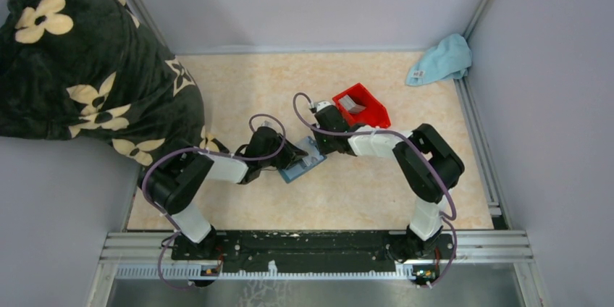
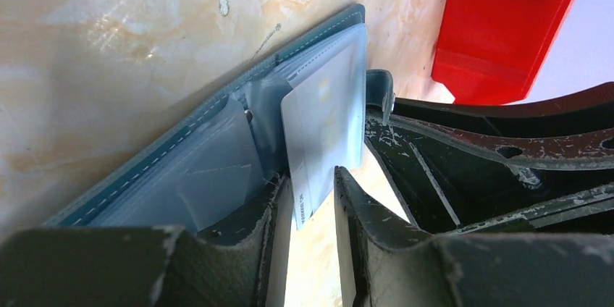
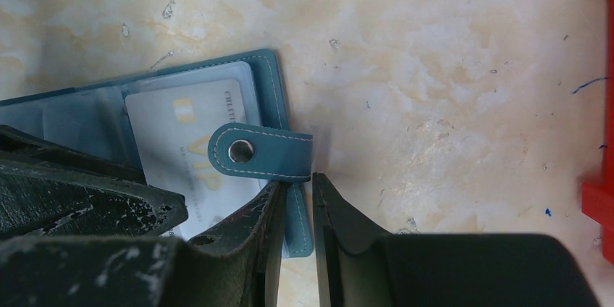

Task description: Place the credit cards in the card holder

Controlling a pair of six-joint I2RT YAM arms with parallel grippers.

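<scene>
A blue card holder (image 2: 217, 166) lies unfolded on the table, its clear sleeves showing. One white VIP card (image 3: 170, 122) lies in the sleeve on the strap side, gold print looking hazy through the clear cover. In the left wrist view, that card (image 2: 318, 126) has its near edge at the sleeve's mouth, by the fold. My left gripper is open at this edge, its fingers apart. My right gripper is shut on the holder's snap strap (image 3: 253, 153); the strap's end runs between its fingertips.
Behind my right arm, a red box (image 1: 374, 113) holds more cards (image 1: 352, 104). A light blue cloth (image 1: 443, 59) lies in the far right corner, and a dark flowered cushion (image 1: 101, 53) covers the left side. Bare table lies in front of the holder.
</scene>
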